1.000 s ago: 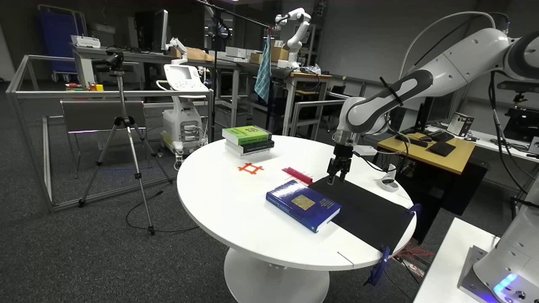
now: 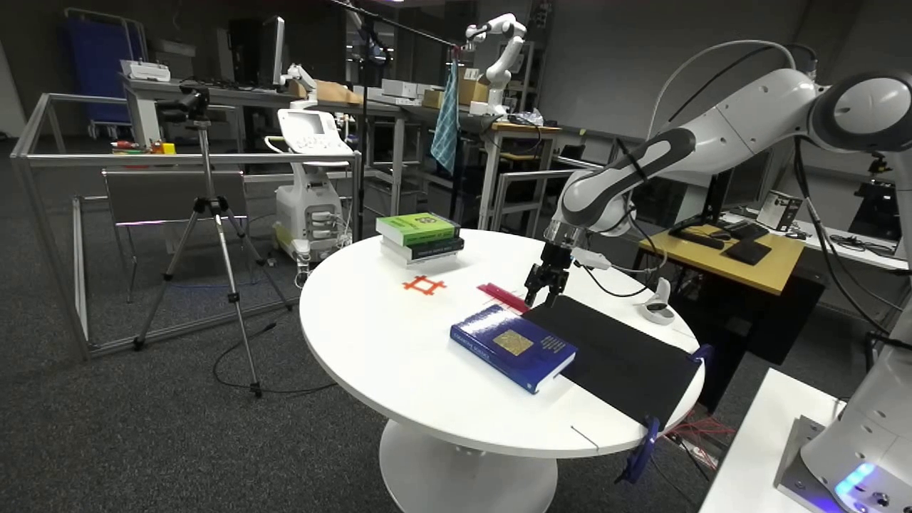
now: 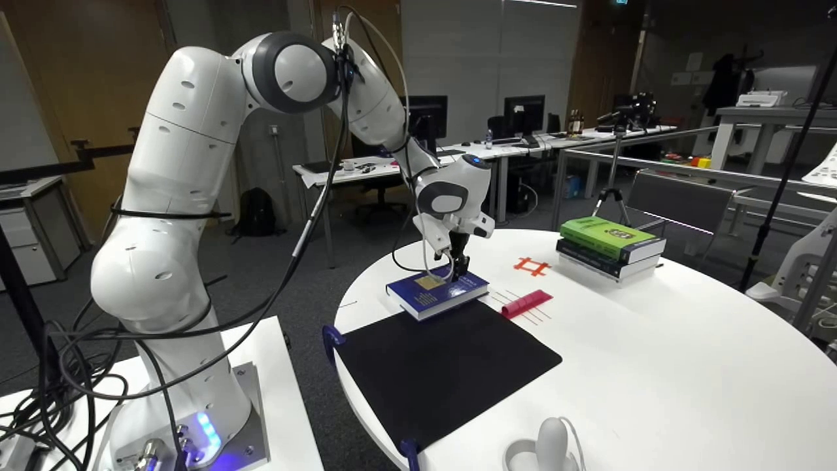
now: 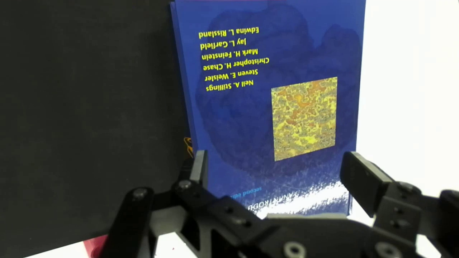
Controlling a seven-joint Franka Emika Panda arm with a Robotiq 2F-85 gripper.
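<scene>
A thick blue book (image 2: 516, 349) lies flat on the round white table (image 2: 368, 342), partly over the edge of a black mat (image 2: 615, 350). My gripper is open, with its two fingers spread apart. Seen from the wrist, the book's cover (image 4: 241, 124) spans most of the space between them, title end nearest the gripper. Exterior view 2 puts the gripper (image 3: 460, 267) over the book's far part. No contact shows, though the exact gap between fingertips and cover is hard to judge.
A red holder (image 3: 526, 303) sits beside the mat, and an orange taped frame (image 3: 533, 266) lies farther off. Several stacked books (image 3: 611, 247) stand toward the far edge. Blue clamps (image 2: 647, 449) grip the mat's border. A white handled object (image 2: 658, 303) rests near the rim.
In exterior view 1 my arm and gripper have shifted left, from above the mat toward the red holder and the book. The book has stayed where it was.
</scene>
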